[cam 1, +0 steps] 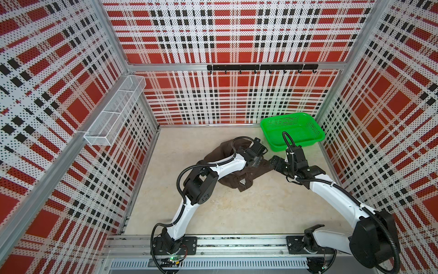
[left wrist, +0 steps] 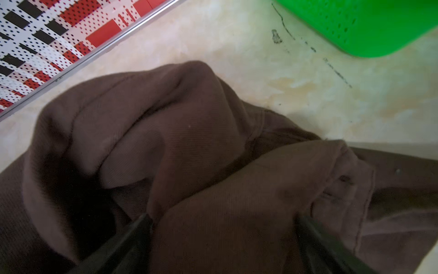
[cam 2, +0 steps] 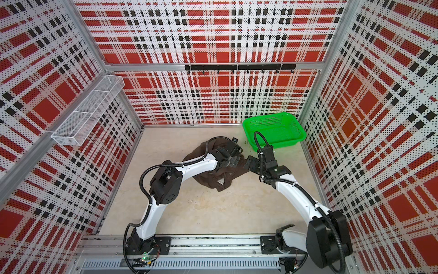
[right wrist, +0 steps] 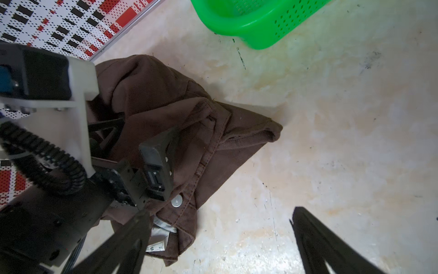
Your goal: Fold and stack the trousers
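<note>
Brown trousers [cam 1: 225,150] lie crumpled in a heap mid-table. In the right wrist view their waistband shows a button [right wrist: 177,201] and a white label [right wrist: 157,244], with one corner [right wrist: 269,130] pointing right. Over the heap, close to the cloth, my left gripper stands open; its fingers [left wrist: 123,251] straddle a raised fold, and contact cannot be told. My right gripper is open just right of the trousers, low over bare table, nothing between its fingers. The left arm hides part of the heap in both top views.
An empty green basket [cam 1: 292,146] stands at the back right, close behind my right gripper. A white wire rack [cam 1: 98,139] hangs on the left wall. The table's front and left areas [cam 1: 173,150] are bare.
</note>
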